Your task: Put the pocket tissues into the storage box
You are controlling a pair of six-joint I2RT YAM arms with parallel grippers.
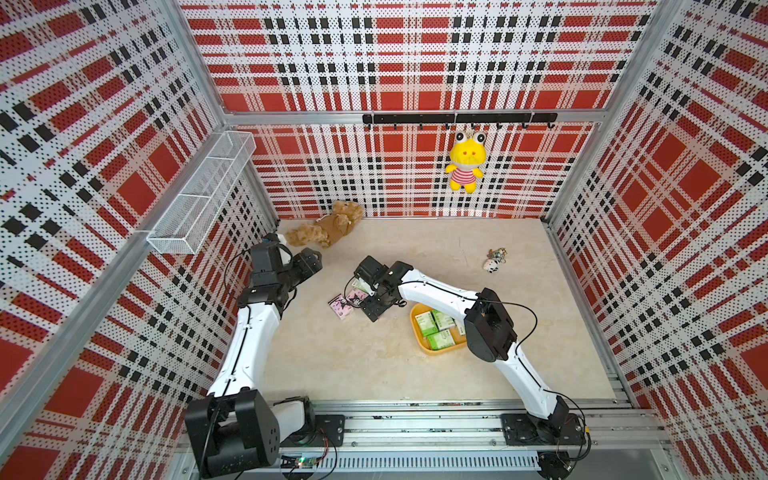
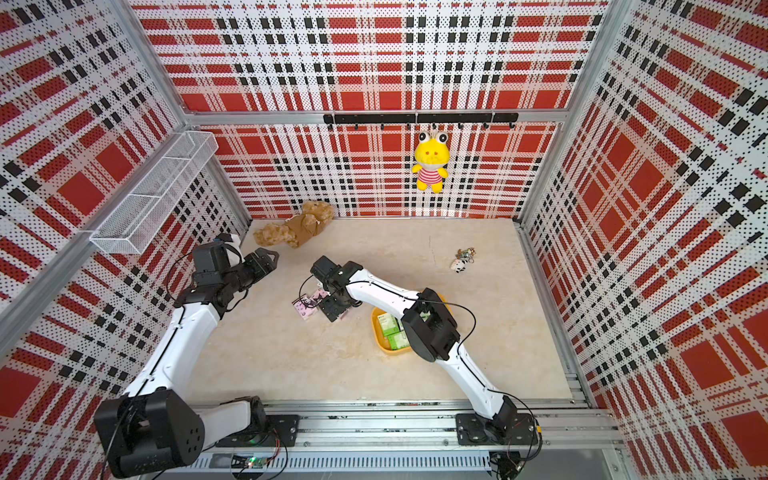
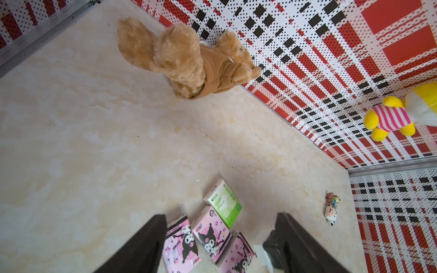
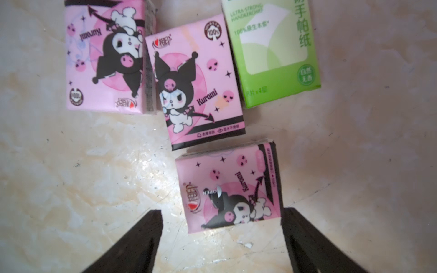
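Note:
In the right wrist view, a pink Kuromi tissue pack (image 4: 229,186) lies flat, its near part in the gap of my right gripper, which stands open above it. Beyond are two more pink packs (image 4: 107,59) (image 4: 198,84) and a green pack (image 4: 275,50), all on the table. The right arm partly covers this group in the top views. The orange storage box (image 1: 417,339), holding several green packs (image 1: 440,340), is beside and partly under the right arm. My left gripper is open and empty, back at the left, away from the packs.
A brown plush toy (image 1: 334,225) lies by the back wall, close to the left gripper. A small figurine (image 1: 491,265) sits at the right. A yellow frog plush (image 1: 466,164) hangs from the rail. The front-left table is clear.

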